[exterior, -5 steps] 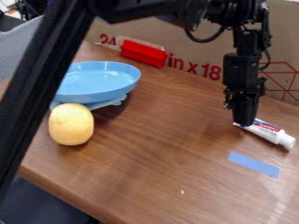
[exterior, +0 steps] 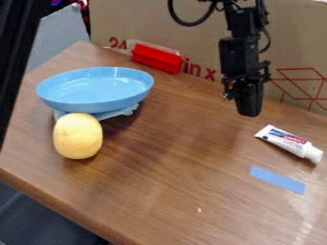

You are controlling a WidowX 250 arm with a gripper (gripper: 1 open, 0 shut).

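The black gripper (exterior: 248, 103) hangs over the back right of the wooden table, shut, with nothing visible between its fingers. It is above and left of a white toothpaste tube (exterior: 289, 143), which lies at an angle on the tabletop. A blue bowl (exterior: 96, 88) sits at the left, a yellow potato-like object (exterior: 78, 137) in front of it.
A red object (exterior: 157, 58) lies at the back near a cardboard box (exterior: 179, 24). A strip of blue tape (exterior: 278, 180) is stuck on the table in front of the tube. The middle of the table is clear.
The gripper has risen and moved left, away from the toothpaste tube, uncovering its upper end. The tube looks to lie in the same place.
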